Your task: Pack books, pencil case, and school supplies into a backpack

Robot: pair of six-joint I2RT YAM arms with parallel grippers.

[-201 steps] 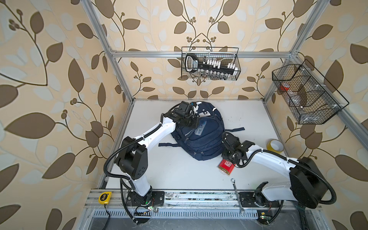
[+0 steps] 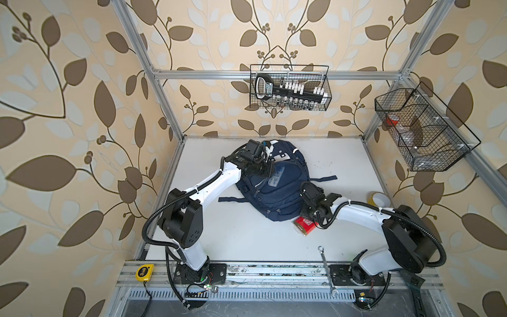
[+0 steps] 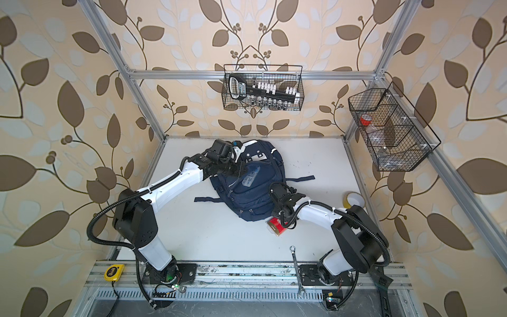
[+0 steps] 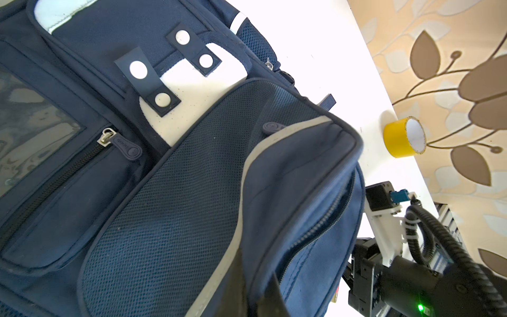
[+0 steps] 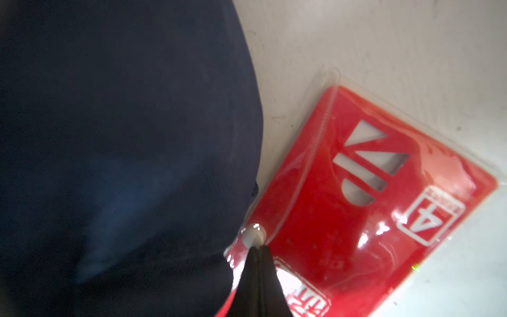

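A navy backpack (image 2: 277,195) lies on the white table. My left gripper is shut on a folded flap (image 4: 295,185) of its fabric, beside a zipper. A red pouch (image 5: 369,222) in clear plastic, marked 4, lies flat against the backpack's front right edge. My right gripper is shut over the pouch's near side, by the backpack, with nothing visible between its fingers. No pencil case or book is clearly identifiable otherwise.
A yellow tape roll (image 3: 352,199) sits at the table's right edge. Wire baskets (image 2: 290,87) hang on the back and right sides. A wrench (image 2: 325,261) lies at the front rail. The table's left is fairly clear.
My right arm has moved leftward toward the backpack, and the red pouch has slid left and slightly back with it. The left arm has stayed still.
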